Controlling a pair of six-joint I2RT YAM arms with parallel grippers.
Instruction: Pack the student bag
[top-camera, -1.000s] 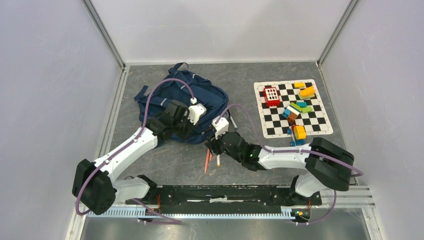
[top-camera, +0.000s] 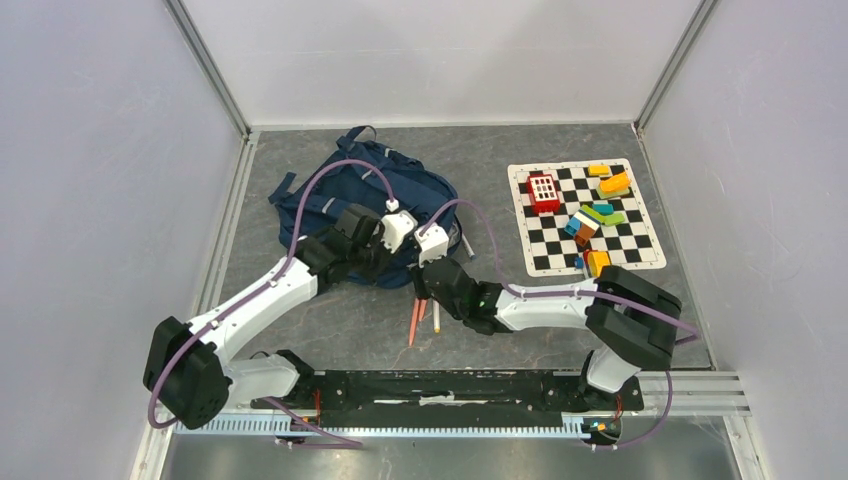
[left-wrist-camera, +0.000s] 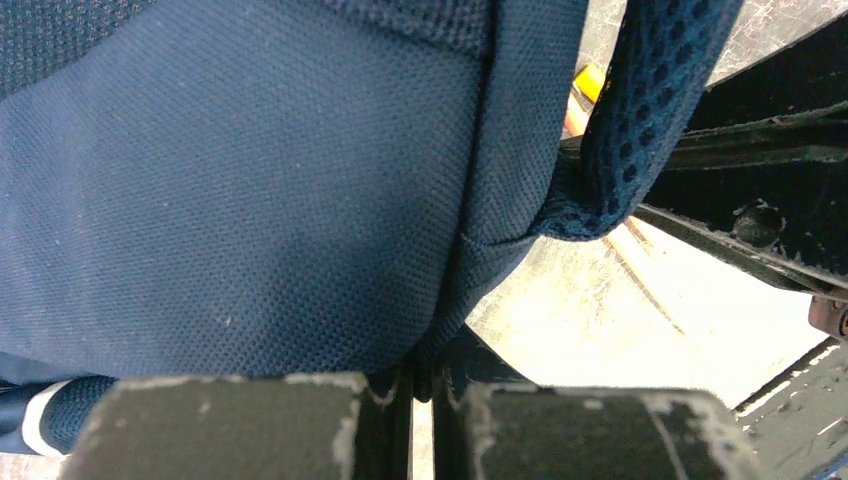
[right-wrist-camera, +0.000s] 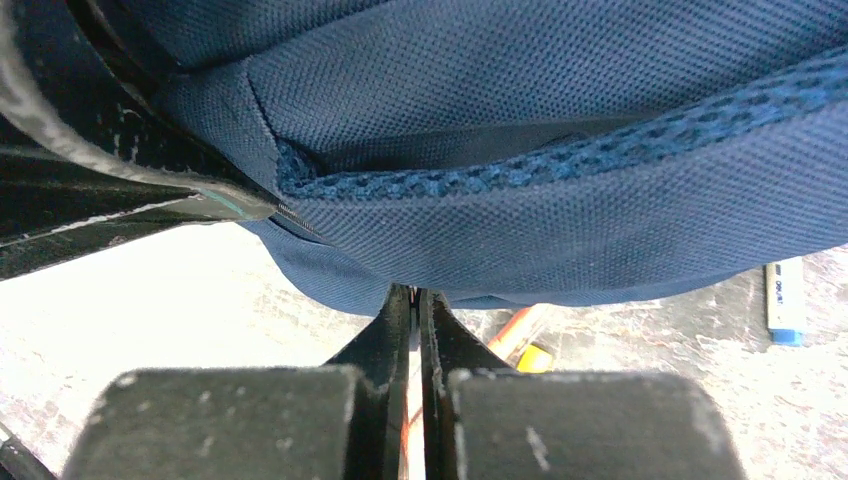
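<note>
The navy student bag (top-camera: 345, 185) lies at the back left of the work surface, its flap hanging over the front. In the left wrist view my left gripper is shut on the bag's edge at a seam corner. My right gripper is shut beneath the overhanging fabric at the bag's front. Between its tips sits the zipper pull, mostly hidden by the fingers and cloth. The zipper line and bag's inside are covered in the right wrist view. Two orange pens (top-camera: 413, 325) and a white, yellow-capped marker (top-camera: 436, 318) lie before the bag.
A white marker with a blue end (right-wrist-camera: 785, 295) lies by the bag's right side. On the right, a checkered board (top-camera: 545, 255) carries several toy blocks, including a red one (top-camera: 543, 193). The grippers sit very close together. Floor between bag and board is free.
My right gripper has moved in toward the bag's front. The left gripper has shifted slightly, keeping hold of the fabric.
</note>
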